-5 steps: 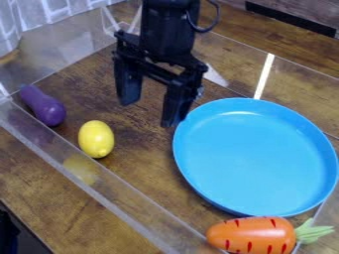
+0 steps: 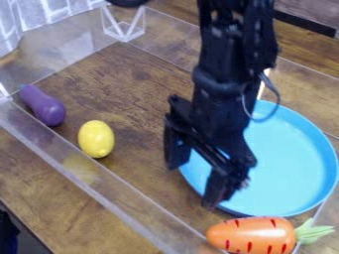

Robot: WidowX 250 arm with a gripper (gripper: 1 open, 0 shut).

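Observation:
My gripper (image 2: 199, 157) hangs low over the left part of a blue round plate (image 2: 284, 159), its dark fingers apart and blurred, with nothing seen between them. A yellow egg-shaped object (image 2: 97, 139) lies on the wood to its left. An orange toy carrot (image 2: 255, 235) lies at the bottom right, just below the plate. A purple elongated object (image 2: 43, 104) lies at the far left. The arm hides part of the plate.
Clear plastic walls (image 2: 126, 203) run along the lower left and around the edges. Bare wooden surface (image 2: 106, 79) fills the upper left and middle.
The arm has moved down and toward the lower right, from the wood at the upper middle to over the blue plate. The objects lie where they were.

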